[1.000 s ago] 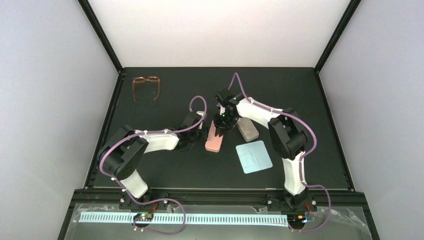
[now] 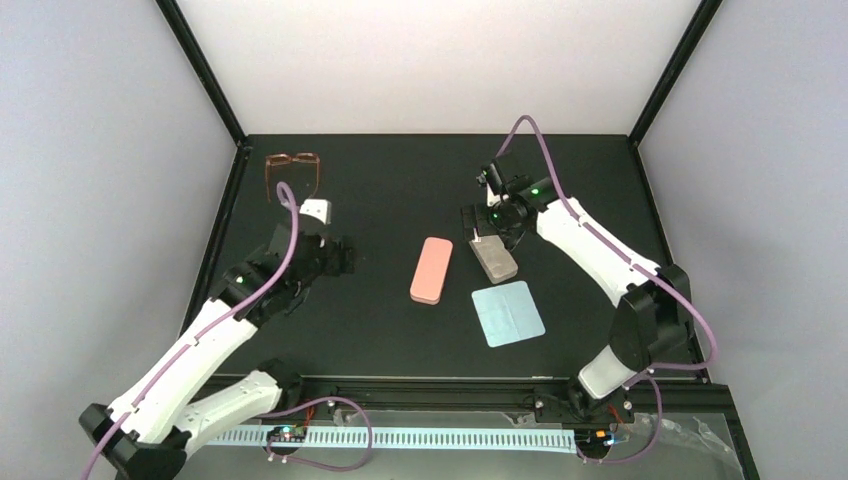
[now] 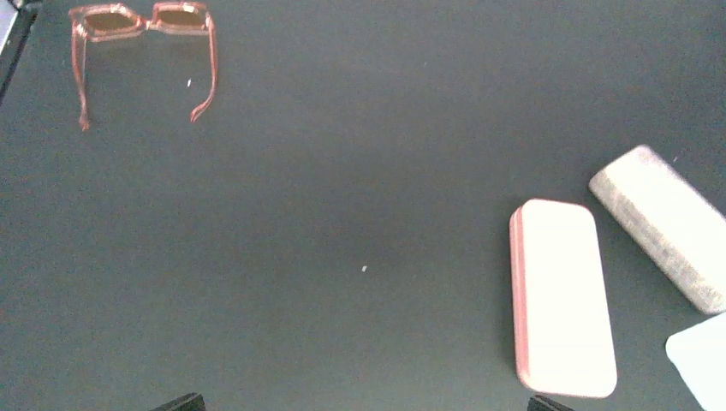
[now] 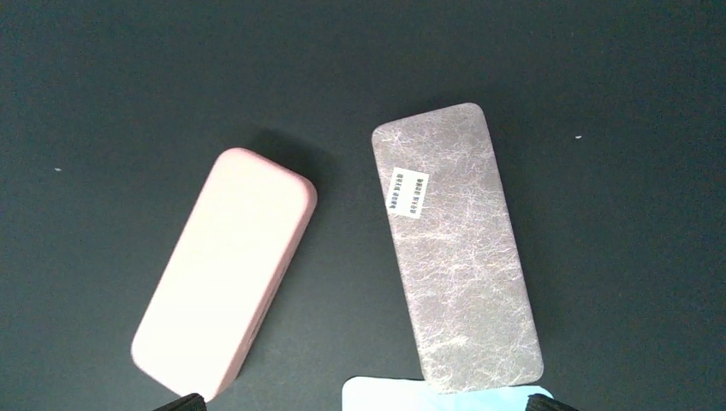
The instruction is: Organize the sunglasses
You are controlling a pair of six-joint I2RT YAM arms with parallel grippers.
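Note:
Brown-lensed sunglasses (image 3: 145,21) with a pinkish frame lie at the far left of the black table, temples spread. A closed pink case (image 2: 431,270) rests in the middle. Right of it is a grey textured case (image 4: 458,248) bearing a small white label. A pale blue cloth (image 2: 508,313) lies flat in front of the grey case, partly under its end in the right wrist view. My left gripper is open and empty, left of the pink case. Also open and empty, my right gripper hovers near the grey case's far end.
Bare black table (image 2: 380,345) spreads across the front and the back middle. Side walls and a white back wall bound the area. A purple cable loops above each arm.
The left arm has swung left, away from the pink case. My right gripper has drawn back rightward from the pink case to above the grey case. The objects have stayed put.

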